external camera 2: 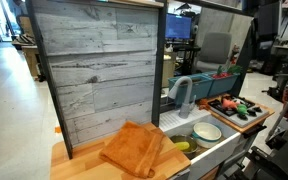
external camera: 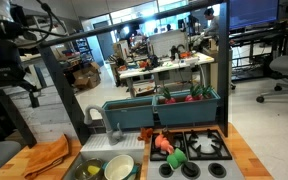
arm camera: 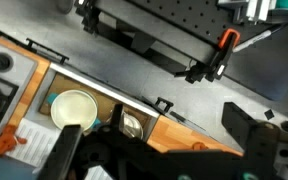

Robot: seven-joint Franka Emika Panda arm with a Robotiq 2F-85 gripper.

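In the wrist view my gripper is open, its dark fingers (arm camera: 109,145) wide apart with nothing between them. It hangs high in the air, at the upper left of exterior view 1. An orange cloth (external camera 2: 134,148) lies crumpled on the wooden counter (external camera 2: 77,165), beside the sink (external camera: 81,171). Inside the sink are a cream bowl (arm camera: 74,108) and a metal pot (arm camera: 132,125). A small yellow item (external camera 2: 180,146) shows there too. On the stove (external camera: 206,146) rest red and green toy foods, a green one (external camera: 177,158) among them.
A grey faucet (external camera: 95,119) rises behind the sink. Blue bins (external camera: 130,112) stand along the back, one with red and green items. A dark frame post (external camera: 223,70) and white plank panel (external camera 2: 109,80) border the counter.
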